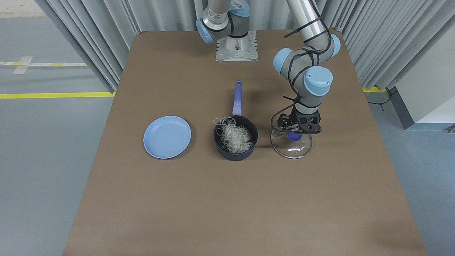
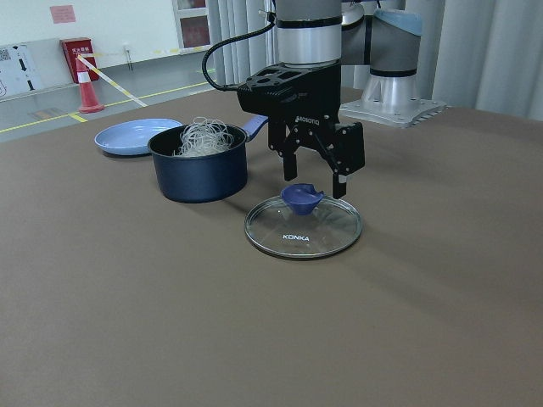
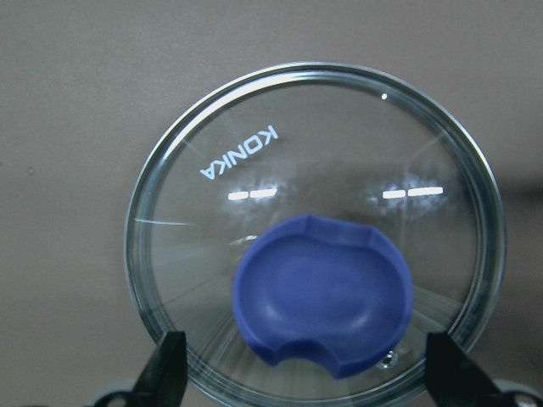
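Note:
My gripper (image 2: 315,176) hangs open just over a glass pot lid (image 2: 271,237) on the table, its two fingers either side of and slightly above the lid's blue knob (image 3: 322,288). In the wrist view the lid fills the middle, with nothing between the fingertips. The dark pot (image 1: 234,155) stands beside the lid, holding pale stringy noodles (image 1: 234,137), its blue handle (image 1: 237,97) pointing to the back of the table.
A blue plate (image 1: 166,137) lies on the other side of the pot from the lid. My own arm (image 1: 217,21) is mounted at the back edge. The front half of the table (image 1: 243,204) is clear.

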